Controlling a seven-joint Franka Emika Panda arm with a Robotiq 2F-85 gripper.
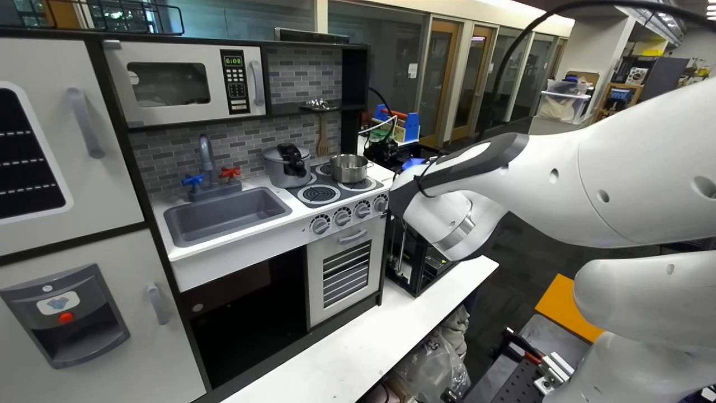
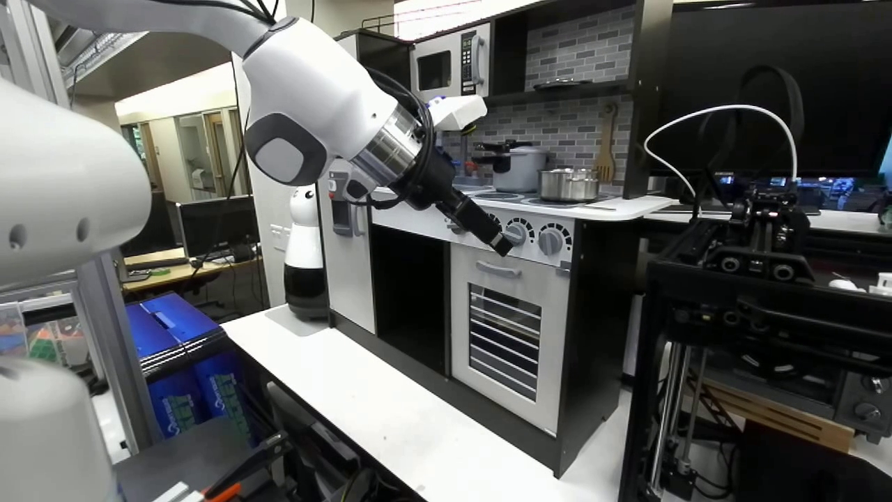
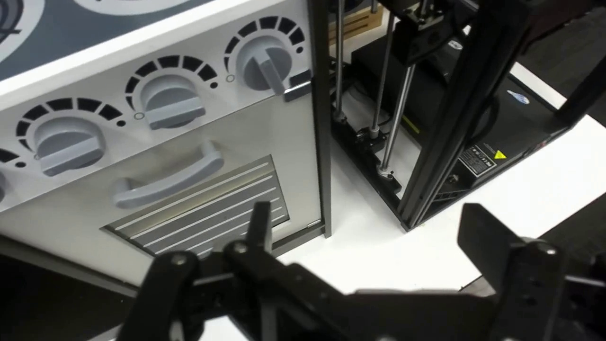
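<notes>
Across the bottom of the wrist view, my gripper stands open, its two black fingers wide apart with nothing between them. Exterior view 2 shows the gripper [image 2: 502, 244] pointing down in front of the toy stove's knobs; whether it touches anything there I cannot tell. In exterior view 1 the arm hides it. Along the stove front runs a row of grey knobs, the rightmost knob [image 3: 264, 62] turned differently from its neighbour [image 3: 172, 102]. Below them, the shut oven door carries a grey handle [image 3: 170, 181].
A steel pot [image 1: 349, 168] and a grey pressure cooker [image 1: 288, 164] stand on the stovetop, right of the sink [image 1: 228, 214]. A black-framed machine [image 2: 669, 335] stands close to the stove's right side. The white bench [image 2: 368, 401] in front is clear.
</notes>
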